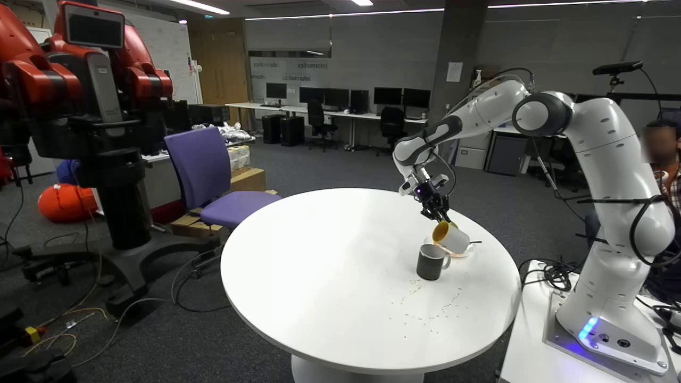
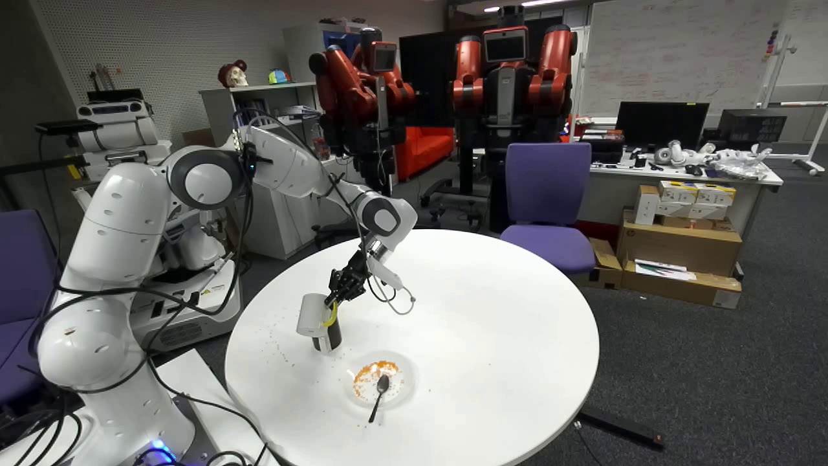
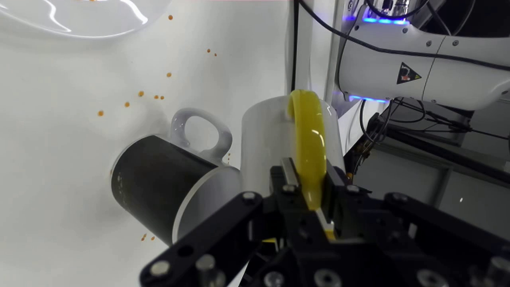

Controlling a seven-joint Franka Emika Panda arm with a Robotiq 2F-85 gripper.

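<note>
A white mug [image 1: 455, 239] with a yellow inside hangs tilted on its side above the table. My gripper is shut on its yellow handle [image 3: 309, 138], with a finger on either side. The mouth of this mug faces away from the arm's base in exterior view 1. Upright on the table, close by, stands a dark grey mug [image 1: 430, 262] with a pale handle [image 3: 203, 129]. In the wrist view the two mugs look side by side; whether they touch I cannot tell. The inside of the dark mug is largely hidden.
A clear plate [image 2: 403, 382] bears orange bits and a black spoon [image 2: 378, 397]. Small orange bits lie scattered on the white round table [image 1: 319, 255] around the dark mug. The table's far side from the arm's base is clear. A purple chair [image 2: 548, 202] stands beyond its edge.
</note>
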